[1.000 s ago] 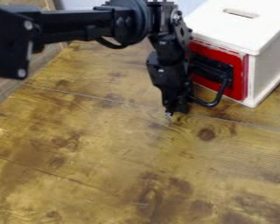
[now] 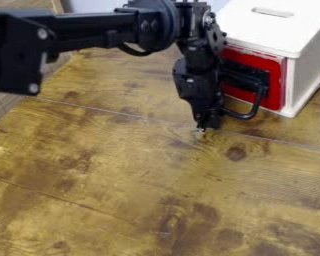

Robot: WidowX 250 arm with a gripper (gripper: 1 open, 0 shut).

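Note:
My black gripper (image 2: pixel 204 122) points down at the wooden floor (image 2: pixel 123 190), just left of a white box (image 2: pixel 304 60) with a red front panel (image 2: pixel 272 76). Its fingertips are low, at or close to the floor beside the box's lower front corner. A small pale bit shows at the tips; I cannot tell what it is, nor how far the fingers stand apart. A dark handle loops out in front of the red panel, hiding part of it.
The box fills the upper right, with a slot in its top. The floor is clear in the lower and left parts of the view. A lighter edge or wall lies along the top left.
The arm and gripper have shifted very slightly to the right; the box has shifted and turned slightly too.

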